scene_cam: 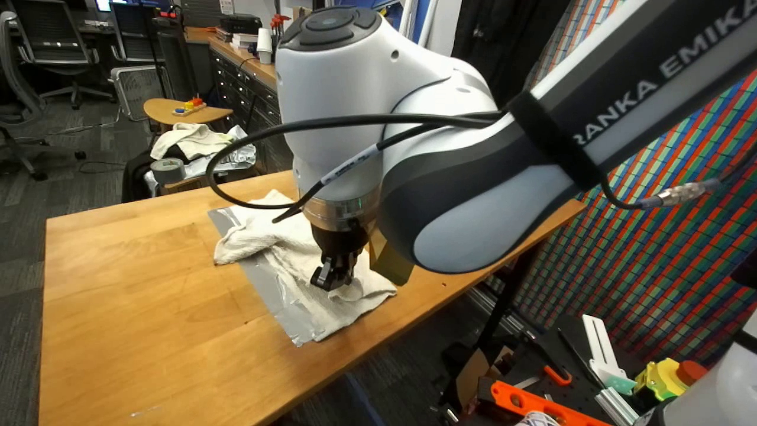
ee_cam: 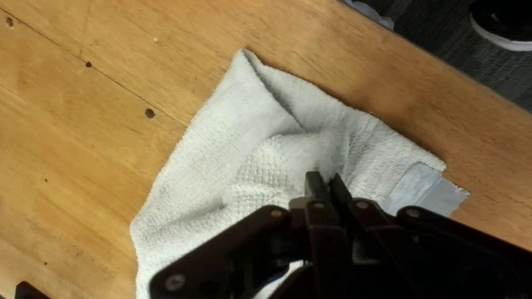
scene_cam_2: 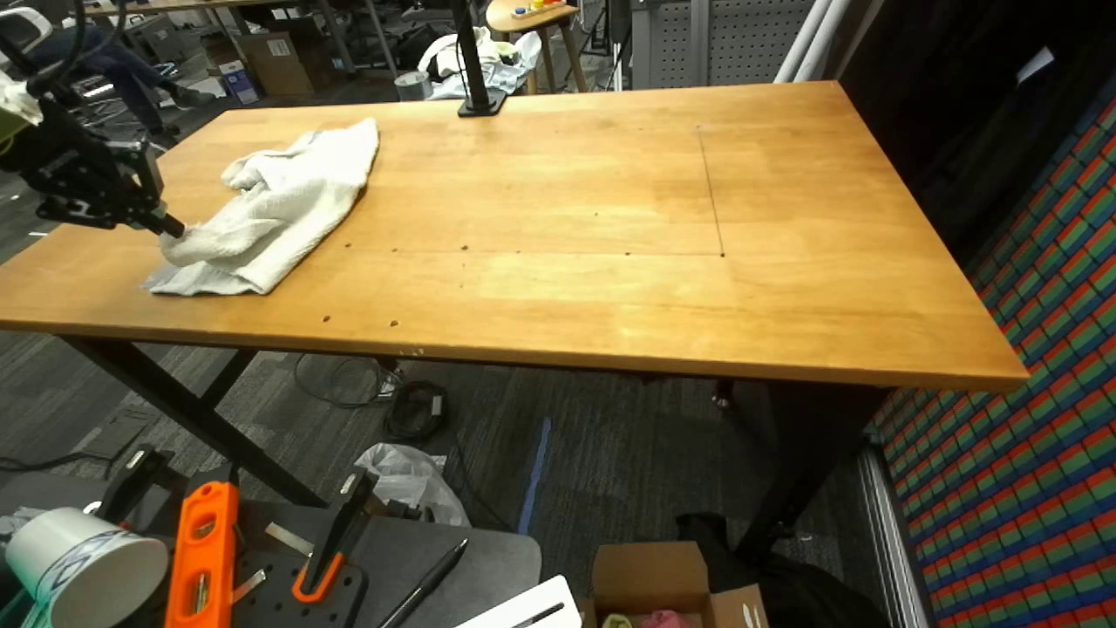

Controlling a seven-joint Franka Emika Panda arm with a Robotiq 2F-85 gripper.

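A white towel (scene_cam: 294,245) lies rumpled on the wooden table, partly over a grey strip (scene_cam: 273,298). My gripper (scene_cam: 333,280) points down just over the towel's near part. In the wrist view the gripper has its fingers together, with a raised fold of the towel (ee_cam: 279,154) running up to the tips. From the other side, the gripper (scene_cam_2: 173,228) meets the towel's bunched edge (scene_cam_2: 199,244). The thin cloth between the fingers is mostly hidden. One end of the grey strip (ee_cam: 444,197) shows past the towel's corner.
The wooden table (scene_cam_2: 586,230) is bare across its wide remaining part. A black post (scene_cam_2: 476,63) stands on its back edge. Below the front edge, a dark side table carries an orange tool (scene_cam_2: 204,549) and a white cup (scene_cam_2: 89,565).
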